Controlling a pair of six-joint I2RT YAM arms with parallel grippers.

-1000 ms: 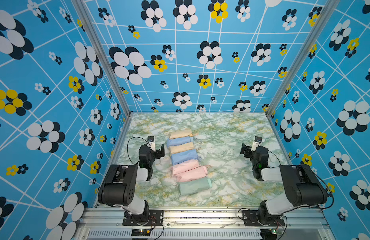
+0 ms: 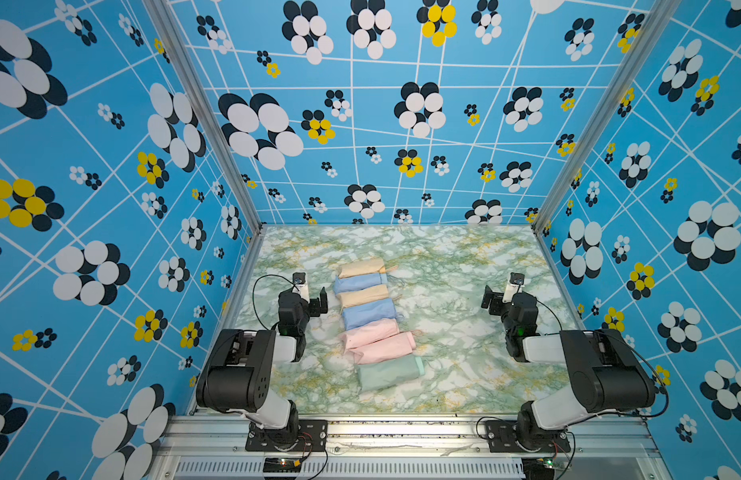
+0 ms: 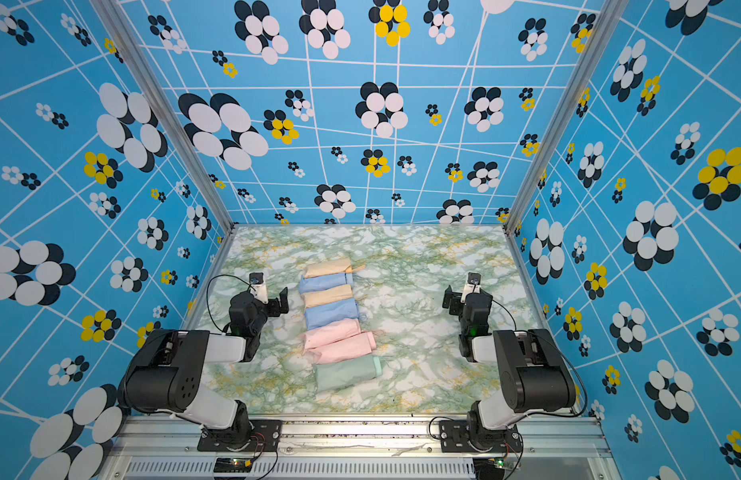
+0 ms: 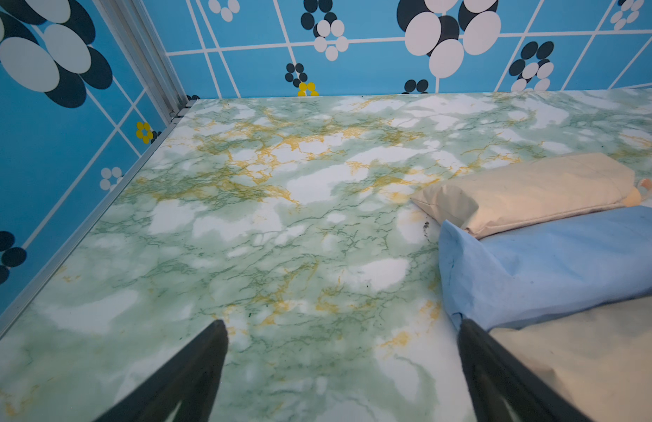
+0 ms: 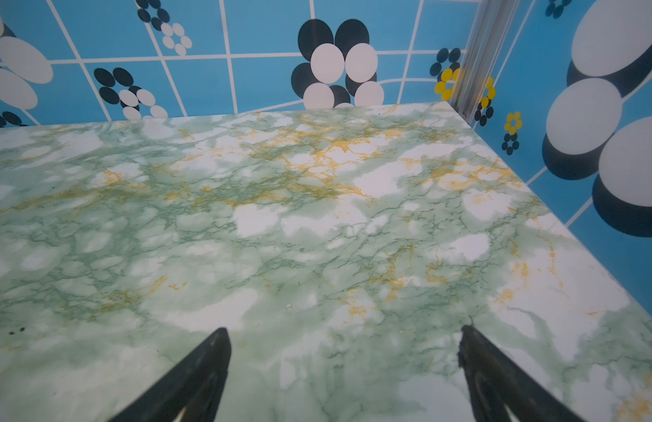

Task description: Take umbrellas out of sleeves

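Several sleeved umbrellas lie in a column left of the table's middle. From back to front come a beige sleeve (image 2: 362,269), a blue one (image 2: 360,283), another beige (image 2: 365,297), a second blue (image 2: 368,314), a pink (image 2: 370,333), another pink (image 2: 383,348) and a green one (image 2: 392,372). Left of the column, apart from it, my left gripper stands open and empty. The back sleeves' near ends show in the left wrist view. On the right, my right gripper is open over bare table. Whatever is inside the sleeves is hidden.
The marbled table (image 3: 418,272) is clear to the right of the sleeves, between them and the right arm, and along the back. Patterned blue walls close in the back and both sides. A metal rail (image 2: 418,432) runs along the front edge.
My left gripper has shifted very slightly to the left. The right arm and the sleeves look the same.
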